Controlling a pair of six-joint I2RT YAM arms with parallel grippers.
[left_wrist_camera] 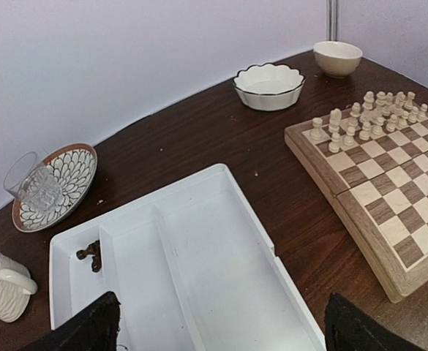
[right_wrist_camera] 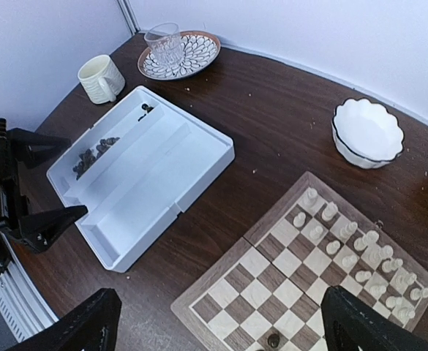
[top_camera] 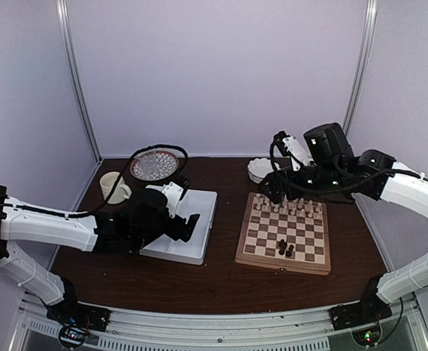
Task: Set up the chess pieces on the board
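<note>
The wooden chess board [top_camera: 252,249] lies on the right of the table. White pieces [right_wrist_camera: 349,232] stand in rows along its far side. Near its front edge are a few dark pieces [top_camera: 283,247]. The white tray [top_camera: 204,223] holds more dark pieces [right_wrist_camera: 89,157] in its narrow left compartment, with two more dark pieces [left_wrist_camera: 91,254] farther back. Over the tray hovers my left gripper, open and empty. Raised above the far left part of the board, my right gripper is open too, with nothing between its fingers.
Behind the board stand a scalloped white bowl [left_wrist_camera: 270,86] and a plain bowl [left_wrist_camera: 337,57]. A mug [top_camera: 115,187] and a plate [right_wrist_camera: 212,45] bearing a clear glass [right_wrist_camera: 164,44] sit at the back left. Bare table separates tray and board.
</note>
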